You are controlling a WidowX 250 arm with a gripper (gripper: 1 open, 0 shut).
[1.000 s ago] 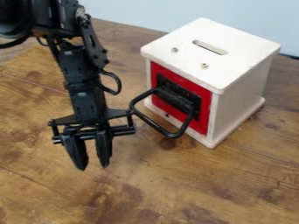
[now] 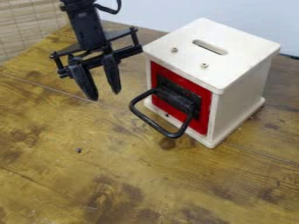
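Note:
The white wooden box (image 2: 236,63) stands on the right, with a slot on top and a red front (image 2: 201,126). A black bent handle (image 2: 173,134) sticks out from the dark panel on that front, toward the lower left. My black gripper (image 2: 98,77) hangs at the upper left, left of the box and handle, apart from both, its two fingers pointing down and spread open with nothing visible between them.
The wooden table (image 2: 105,175) is clear across the front and lower left. A woven mat or blind (image 2: 24,22) is at the top left, and a pale surface lies behind the box.
My gripper has moved up and back, away from the front of the table, and its fingers look wider apart. The box and handle look unchanged.

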